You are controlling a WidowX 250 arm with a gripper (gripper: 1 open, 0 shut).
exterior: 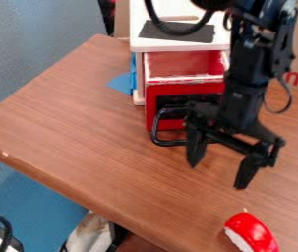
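My gripper (218, 166) hangs open over the wooden table (86, 148), its two black fingers apart with nothing visible between them, in front and to the right of a red box (178, 84) with a white top. A black loop handle or frame at the box's lower front is partly hidden behind the arm. A red and white object (249, 232) lies at the table's lower right.
The left and middle of the table are clear. A blue piece (121, 82) lies left of the box. Cardboard stands behind at the right. The table's edge runs diagonally along the lower left.
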